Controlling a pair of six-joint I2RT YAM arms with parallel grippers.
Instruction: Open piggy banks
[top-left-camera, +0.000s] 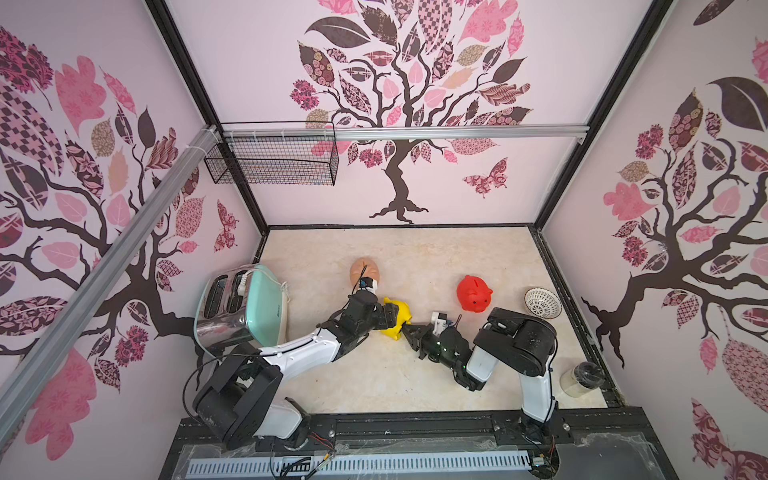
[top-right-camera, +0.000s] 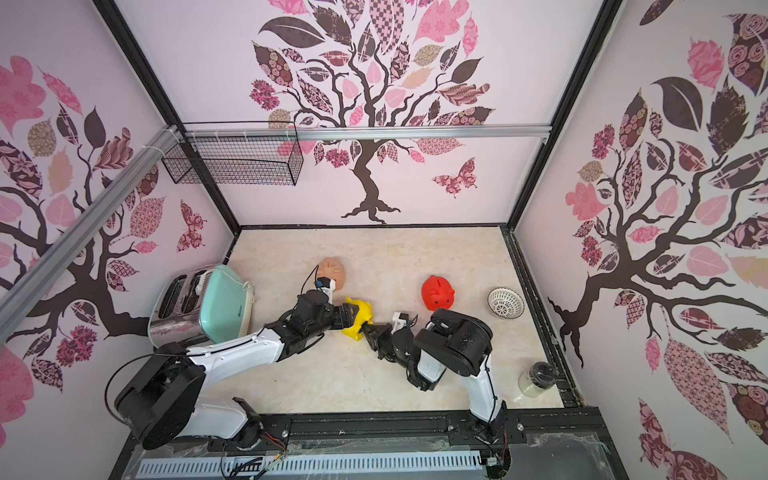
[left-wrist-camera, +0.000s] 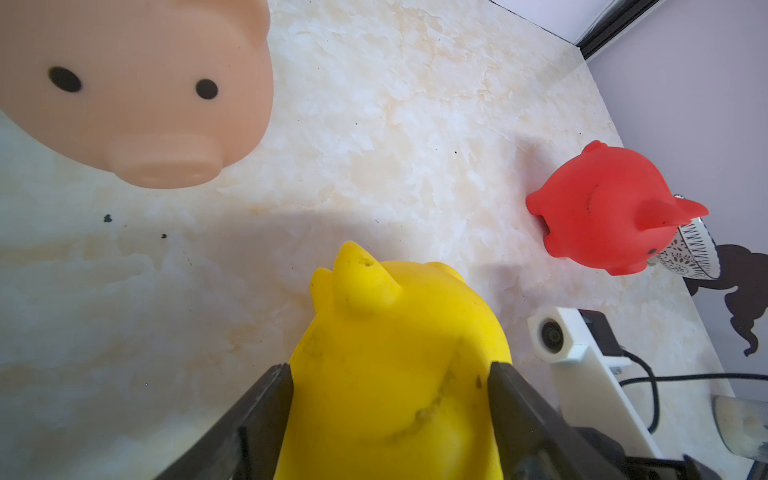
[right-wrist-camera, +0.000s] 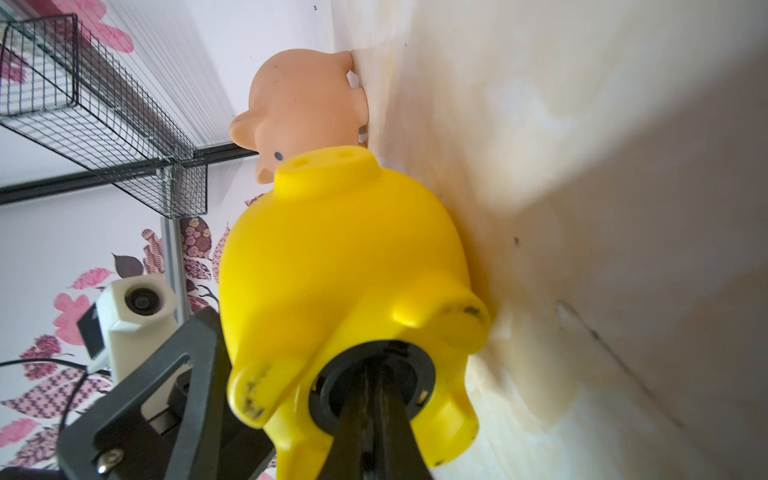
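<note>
A yellow piggy bank (top-left-camera: 397, 310) is tipped on its side at mid-table, with my left gripper shut on its body. In the right wrist view its underside faces my right gripper, whose fingertips sit together at the dark round plug in the belly opening; the tips themselves are hard to make out. A peach piggy bank (top-right-camera: 331, 272) stands behind the left arm. A red piggy bank (top-left-camera: 473, 293) stands to the right of the yellow one, toward the back.
A mint toaster (top-left-camera: 264, 308) stands at the left wall, a woven bowl (top-left-camera: 542, 302) and a glass jar (top-left-camera: 581, 379) at the right. A wire basket (top-left-camera: 272, 156) hangs on the rail. The back of the table is mostly clear.
</note>
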